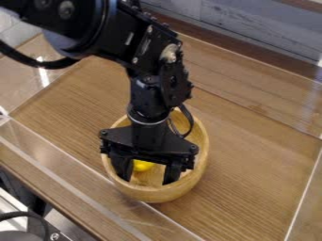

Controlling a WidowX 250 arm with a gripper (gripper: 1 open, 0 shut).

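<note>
The black gripper [145, 162] reaches down from the top of the view into a round wooden bowl [167, 191] on the wooden surface. Its fingers stand apart inside the bowl, open. A small yellow object [142, 166] lies in the bowl between or just behind the fingers, partly hidden by them. I cannot tell whether the fingers touch it.
The wooden surface [251, 188] is clear to the right of the bowl and at the left behind it. A pale panelled wall [251, 28] stands at the back. Cables and the surface's edge are at the lower left.
</note>
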